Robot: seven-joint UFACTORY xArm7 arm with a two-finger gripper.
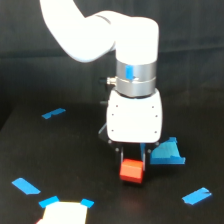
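A small red cube (pixel 131 171) sits low in the middle of the camera view, squared up with the gripper above it. My gripper (pixel 132 165) points downward over the cube, its dark fingers close along the cube's left and right sides. Whether the fingers press on the cube or stand slightly apart from it is too small to make out. It also cannot be seen whether the cube rests on the black table or is raised a little.
Behind and right of the gripper lies a blue tape patch (pixel 168 153). Blue tape strips mark the black table, such as one on the right (pixel 197 196) and one on the left (pixel 26 186). A pale object (pixel 64 213) stands at the bottom edge.
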